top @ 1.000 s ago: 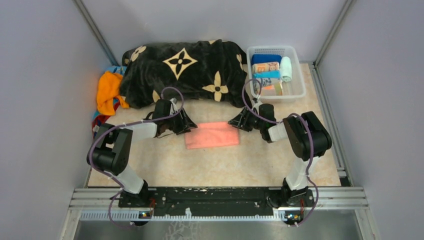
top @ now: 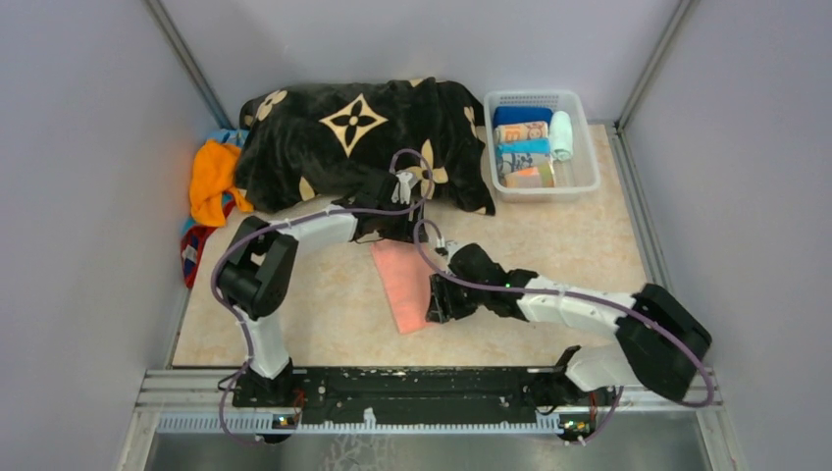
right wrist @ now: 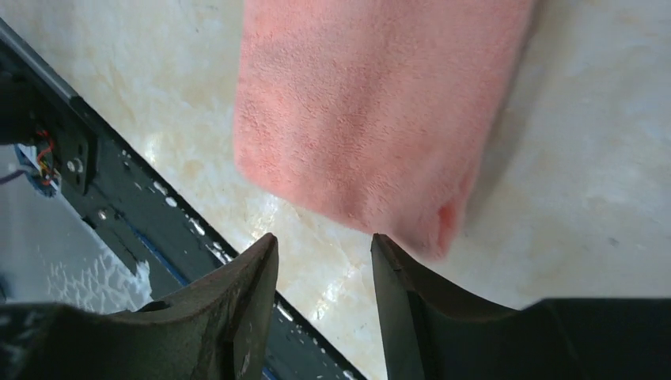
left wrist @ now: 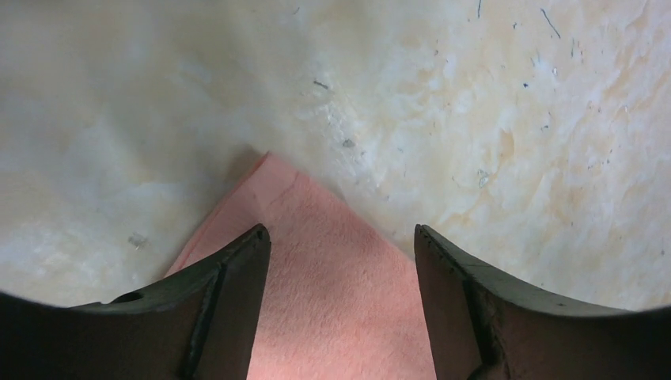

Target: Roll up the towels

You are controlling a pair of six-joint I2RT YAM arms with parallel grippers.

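A pink towel (top: pixel 399 285) lies flat, lengthwise from back to front, in the middle of the table. My left gripper is open over a corner at the towel's back end, with nothing between its fingers. My right gripper stands open by the front end, where a corner of the towel (right wrist: pixel 388 158) is slightly raised and folded. In the top view both grippers partly hide the towel's ends.
A dark patterned blanket (top: pixel 294 147) fills the back. Orange and coloured towels (top: pixel 211 186) are piled at the left. A white basket (top: pixel 579 177) with several rolled towels stands back right. The table (top: pixel 579 245) is clear at right and front left.
The towel has turned from lying crosswise to lengthwise. My left gripper has moved right and back; my right gripper has moved toward the front and left.
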